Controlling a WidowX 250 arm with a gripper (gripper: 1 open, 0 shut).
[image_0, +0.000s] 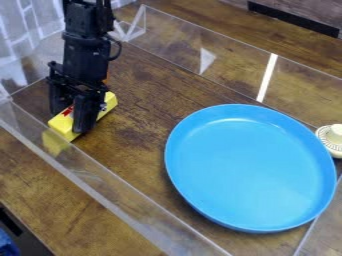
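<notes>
My black gripper (80, 108) reaches down at the left of the camera view, its fingers around a yellow object (62, 124) with some red on it, lying low on the wooden surface by a clear plastic wall. The gripper is shut on this yellow object; the fingertips are partly hard to make out against it.
A large blue plate (250, 165) fills the right of the table. A small cream round object (329, 140) sits at the right edge. Clear plastic walls border the area. Bare wood lies between gripper and plate and toward the back.
</notes>
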